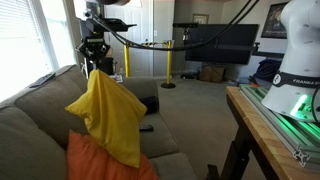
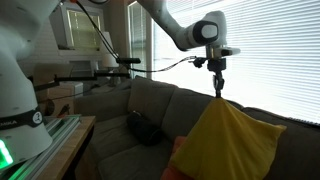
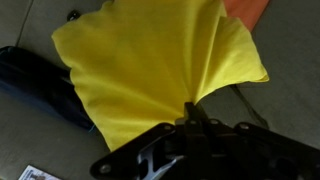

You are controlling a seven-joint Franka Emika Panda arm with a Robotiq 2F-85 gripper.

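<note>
A yellow cloth [image 1: 110, 110] hangs by its gathered top from my gripper [image 1: 94, 66], over the grey couch [image 1: 35, 115]. In exterior view 2, the cloth [image 2: 235, 140] spreads downward and to the right below the shut fingers. The wrist view shows the fabric [image 3: 140, 60] bunched at the fingertips, with its wide part fanning away from them. Behind its lower part sits an orange cushion [image 1: 95, 160], partly covered from sight. Whether the cloth's lower edge touches the cushion or the seat, I cannot tell.
A black bag-like object [image 2: 143, 128] lies on the couch, beside the cloth in the wrist view. A dark remote-like item [image 1: 146, 127] rests on the seat. The wooden table [image 1: 270, 130] stands to the right, with open floor [image 1: 195, 110] between it and the couch.
</note>
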